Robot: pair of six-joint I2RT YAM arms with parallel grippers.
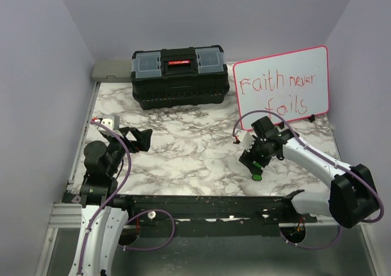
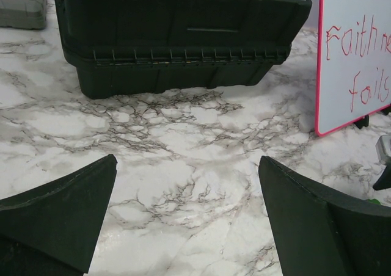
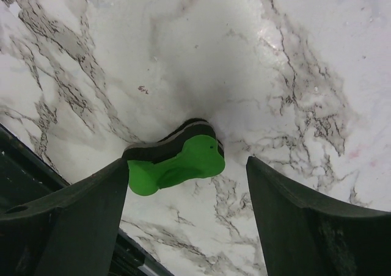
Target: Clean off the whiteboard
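A whiteboard [image 1: 282, 85] with a pink-red frame leans at the back right; red handwriting reading "Faith never fails" covers it. On the marble table near the front right lies a green eraser [image 3: 175, 166] with a dark felt side. Over that eraser my right gripper points down, its fingers apart on either side of it in the right wrist view; they do not appear closed on it. From above, the right arm hides part of the eraser. My left gripper stands open and empty at the left of the table, far from the board.
A large black toolbox [image 1: 180, 77] stands at the back centre, with a grey case [image 1: 112, 71] to its left. The board rests on small black feet [image 2: 361, 122]. Bare marble [image 1: 183, 157] fills the middle between the arms.
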